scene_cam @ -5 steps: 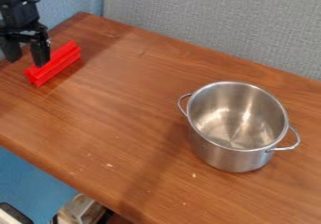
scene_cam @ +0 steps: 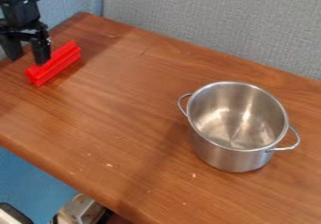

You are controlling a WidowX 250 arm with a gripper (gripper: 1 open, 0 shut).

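Note:
My black gripper [scene_cam: 26, 50] is at the upper left edge of the view, fingers pointing down, one of them over the left part of a red block [scene_cam: 54, 65] that lies lengthwise on the wooden table [scene_cam: 126, 125]. Whether its fingers are open or shut is hard to make out. A steel pot [scene_cam: 237, 134] with two side handles stands empty on the right part of the table.
Grey padded walls [scene_cam: 213, 22] bound the back, with blue at the left and lower left. The middle of the table is clear. Some metal hardware [scene_cam: 78, 209] shows beyond the table's near edge.
The gripper has shifted very slightly; the red block and the pot have not moved.

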